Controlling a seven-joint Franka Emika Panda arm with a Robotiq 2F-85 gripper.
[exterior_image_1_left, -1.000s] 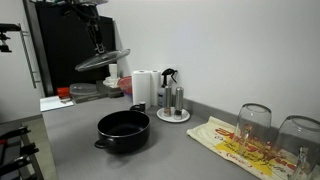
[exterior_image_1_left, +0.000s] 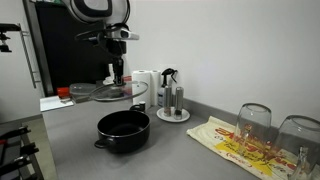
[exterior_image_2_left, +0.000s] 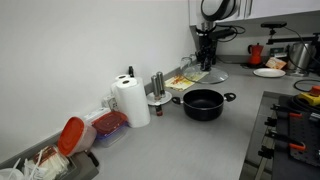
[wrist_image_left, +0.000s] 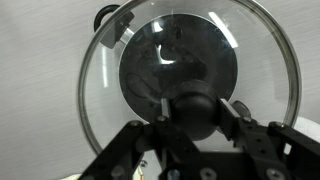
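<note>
A clear glass lid (exterior_image_1_left: 112, 92) hangs in the air above a black two-handled pot (exterior_image_1_left: 123, 131). My gripper (exterior_image_1_left: 118, 80) is shut on the lid's dark round knob (wrist_image_left: 194, 112). In exterior view 2 the lid (exterior_image_2_left: 205, 74) shows faintly over and behind the pot (exterior_image_2_left: 204, 104). Looking down through the glass in the wrist view, the open pot (wrist_image_left: 175, 65) lies beneath, off toward the top of the picture from the knob. A clear gap separates the lid from the pot's rim.
Paper towels (exterior_image_2_left: 132, 102), a plate of bottles and shakers (exterior_image_1_left: 174, 114), and a yellow-printed cloth (exterior_image_1_left: 232, 145) with upturned glasses (exterior_image_1_left: 253, 122) stand along the wall side. Red-lidded containers (exterior_image_2_left: 74, 134) are on the counter. The grey counter (exterior_image_2_left: 185, 150) around the pot is bare.
The gripper has carried the lid downward and to the right in exterior view 1, bringing it closer to the pot. The pot has stayed where it was.
</note>
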